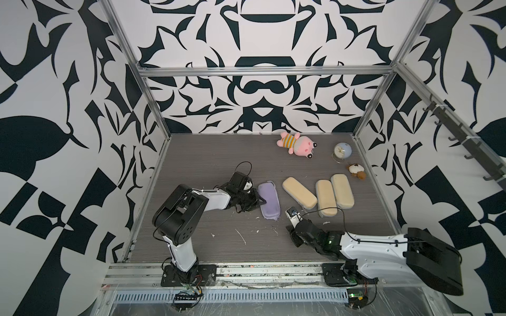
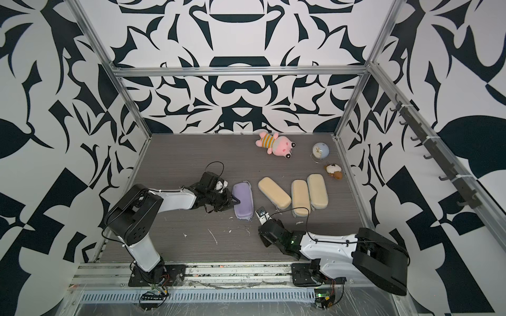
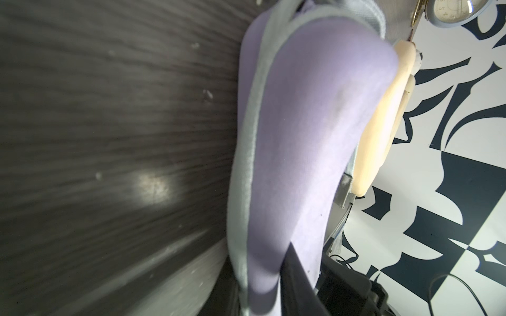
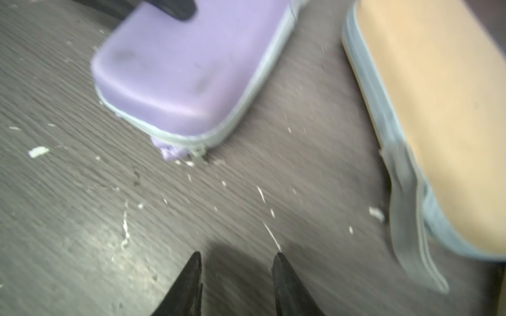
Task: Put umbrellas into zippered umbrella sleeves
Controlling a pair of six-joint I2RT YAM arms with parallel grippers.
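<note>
A purple zippered case (image 1: 269, 200) lies near the table's middle, its zipper band and a loop showing in the left wrist view (image 3: 321, 110). My left gripper is at its left side, fingers against or around the case; whether it grips is unclear. My right gripper hangs open over bare table at front right, with nothing between its fingers, below the purple case and beside a cream case (image 4: 427, 105) with a grey strap. Three cream cases lie right of the purple one (image 2: 274, 192). No bare umbrella is distinguishable.
A pink striped plush toy (image 1: 297, 144) lies at the back, with a round pale object (image 1: 342, 151) and a small brown-and-white toy (image 1: 356, 171) at the right edge. The back-left table is clear.
</note>
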